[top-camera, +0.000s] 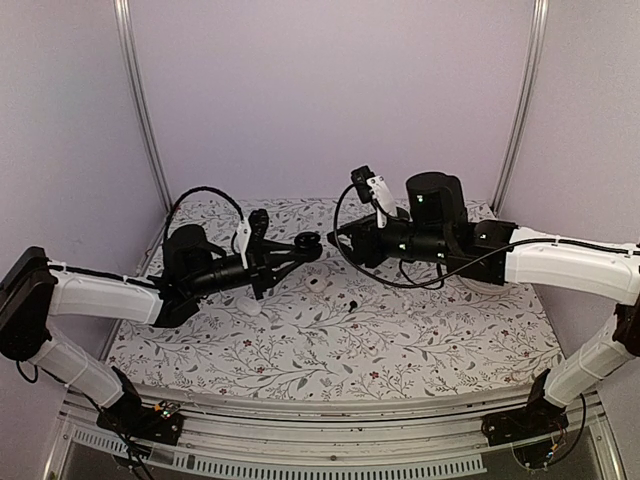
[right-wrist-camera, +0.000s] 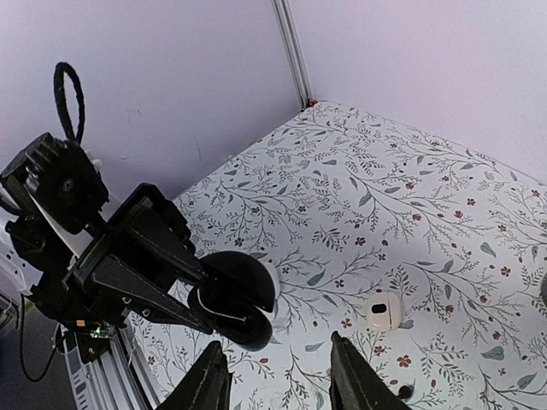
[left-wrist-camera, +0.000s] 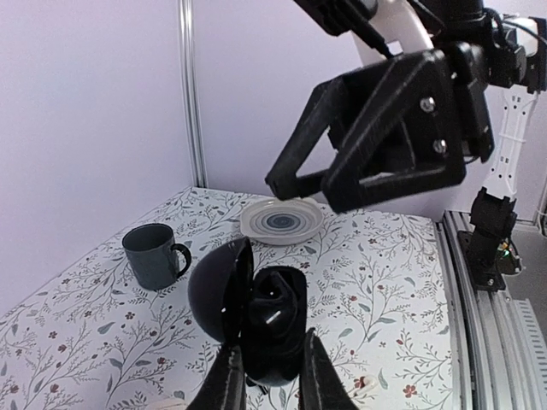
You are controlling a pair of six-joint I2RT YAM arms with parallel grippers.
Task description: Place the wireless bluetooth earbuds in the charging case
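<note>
My left gripper [top-camera: 300, 250] is shut on the black charging case [left-wrist-camera: 214, 290], whose lid stands raised, holding it in the air over the middle of the table; the inside shows dark in the left wrist view. My right gripper is just right of the case and is part open, with nothing seen between its fingers. In the right wrist view the case [right-wrist-camera: 239, 282] sits at the left gripper's fingertips. A small black piece [right-wrist-camera: 405, 391], possibly an earbud, lies on the table below.
A dark mug [left-wrist-camera: 152, 256] and a plate [left-wrist-camera: 261, 224] stand toward one side of the patterned table. A small pale box [right-wrist-camera: 383, 312] and a white piece [top-camera: 250, 306] lie on it. Walls enclose the sides and back.
</note>
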